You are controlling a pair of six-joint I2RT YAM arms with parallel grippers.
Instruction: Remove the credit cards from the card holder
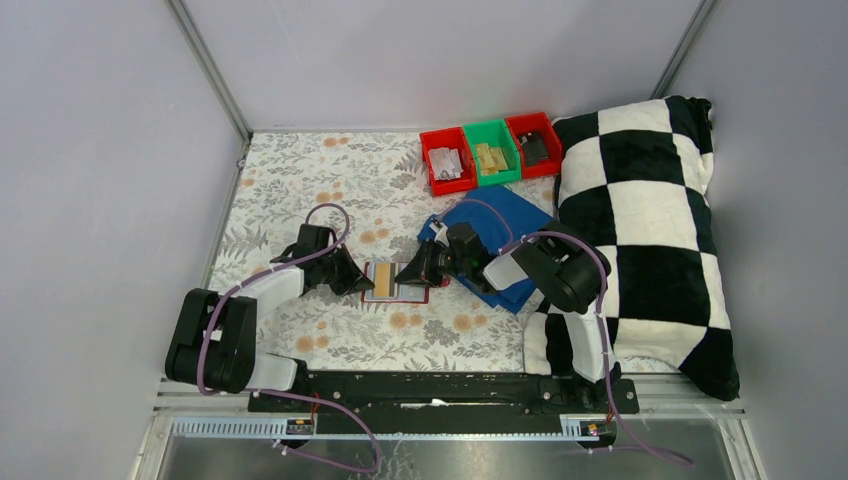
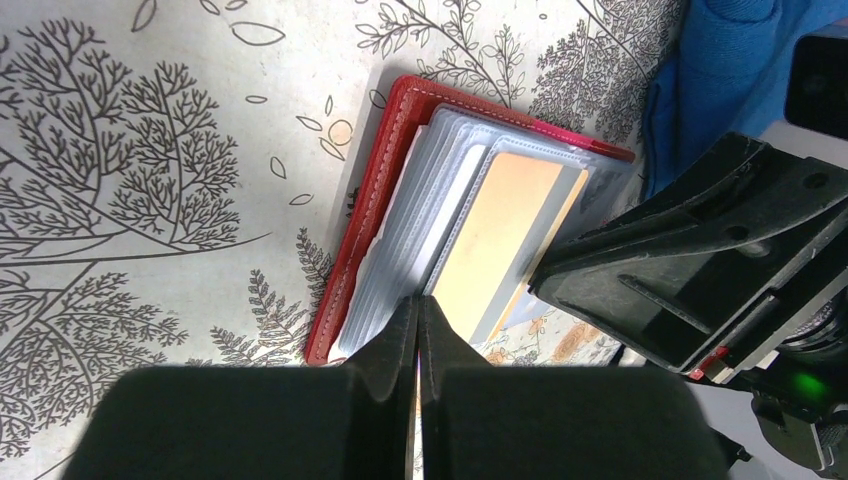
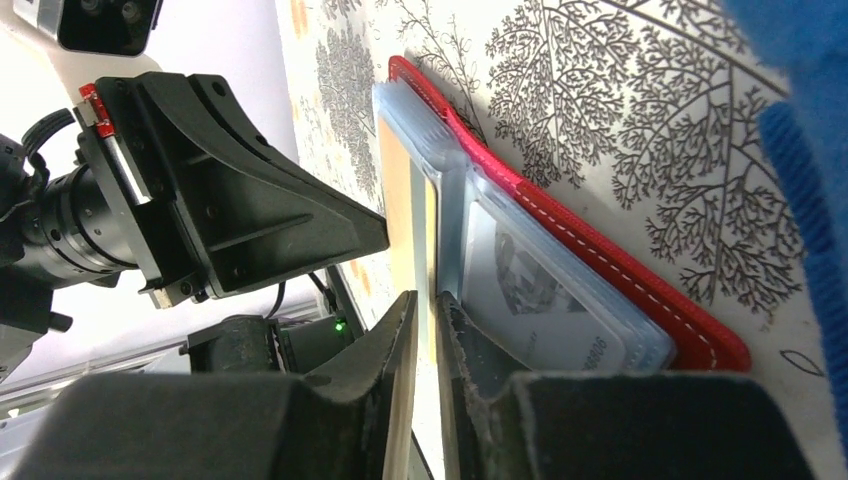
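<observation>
The red card holder (image 1: 398,301) lies spread on the patterned table, between my two grippers in the top view. Its clear plastic sleeves (image 2: 440,170) are fanned up, and a tan card (image 2: 497,235) with a grey band shows in one. My left gripper is shut, its tips against the sleeves beside the tan card, with nothing visible between them. From the other side, my right gripper is slightly open, its fingertips straddling the upright edge of the tan card (image 3: 398,200). A sleeve with a printed card (image 3: 525,285) lies to its right.
A folded blue cloth (image 1: 500,225) lies behind and right of the holder. Red bin (image 1: 434,170), green bin (image 1: 483,175) and another red bin (image 1: 548,168) stand at the back, each containing small items. A checkered cushion (image 1: 640,250) fills the right side.
</observation>
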